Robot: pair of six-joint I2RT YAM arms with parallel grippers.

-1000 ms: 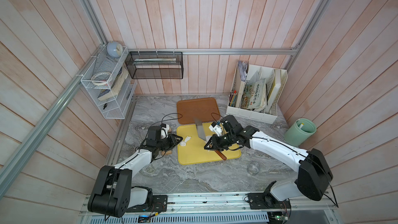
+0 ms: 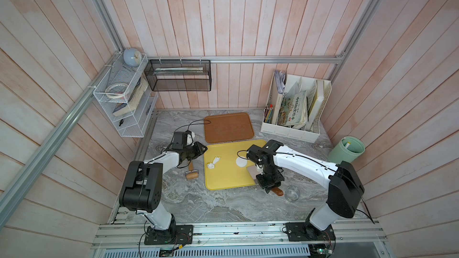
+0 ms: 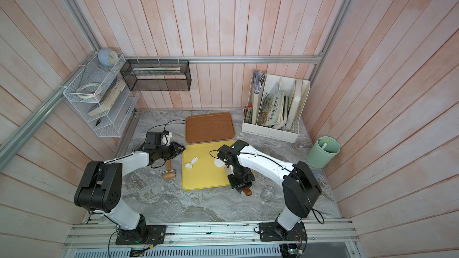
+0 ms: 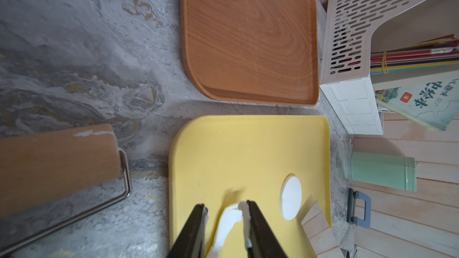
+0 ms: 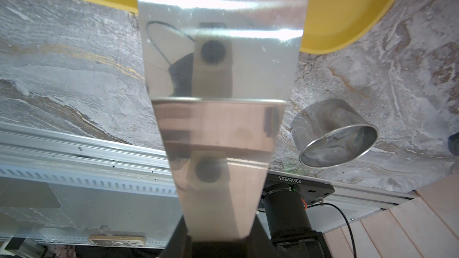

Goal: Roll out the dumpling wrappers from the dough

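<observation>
On the yellow tray (image 2: pixel 224 181) lie a flat round white wrapper (image 2: pixel 241 161) and, at its left, small dough pieces (image 2: pixel 210 165). My left gripper stands open above the tray's left side, with a strip of dough (image 4: pixel 228 222) seen beyond its fingers, nothing held. A wooden roller (image 4: pixel 52 167) on a wire frame rests on the counter left of the tray. My right gripper is shut on a scraper; its shiny metal blade (image 5: pixel 215 133) fills the right wrist view. In the top left view, its wooden handle (image 2: pixel 277 191) shows near the tray's front right corner.
Behind the yellow tray is an empty brown tray (image 2: pixel 229 128). A round metal cup (image 5: pixel 332 133) stands on the counter to the right of the scraper. At the back right is a white book box (image 2: pixel 291 132). The front counter is mostly clear.
The right arm has carried the scraper from above the tray's middle to its front right, uncovering the round wrapper. My left gripper has drawn back slightly from the dough pieces.
</observation>
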